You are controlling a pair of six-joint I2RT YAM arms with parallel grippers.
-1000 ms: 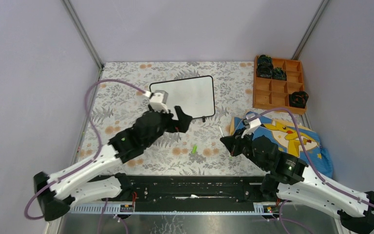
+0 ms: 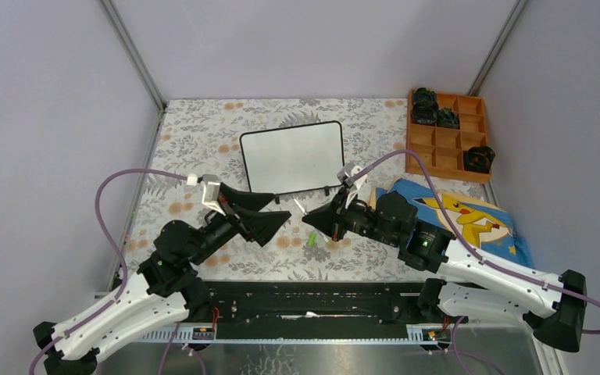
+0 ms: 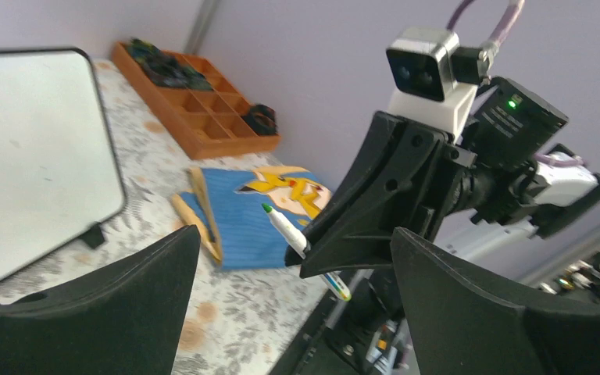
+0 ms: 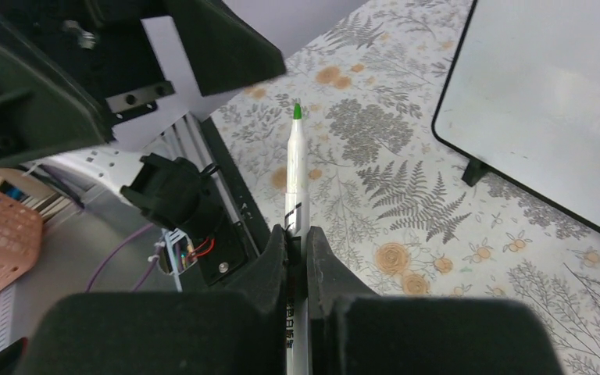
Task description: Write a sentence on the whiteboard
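Observation:
The whiteboard (image 2: 293,158), blank white with a black rim, lies behind both grippers on the patterned cloth. My right gripper is shut on a white marker (image 4: 297,168), whose bare green tip sticks out past the fingers. In the left wrist view the marker (image 3: 285,227) slants across the right fingertips. Facing it, my left gripper (image 2: 278,209) stands open with nothing between its fingers, a short way left of the marker tip. A green cap-like piece (image 2: 311,239) rests on the cloth below the right gripper.
At the back right is a wooden compartment tray (image 2: 447,144) holding dark bundles. A blue cloth with a yellow figure (image 2: 469,223) lies in front of it. The patterned cloth (image 2: 195,141) left of the board is clear.
My right gripper has moved left with the marker, nearing the left one. My left gripper has drawn back left and forward, away from the whiteboard, and its fingers look wider apart.

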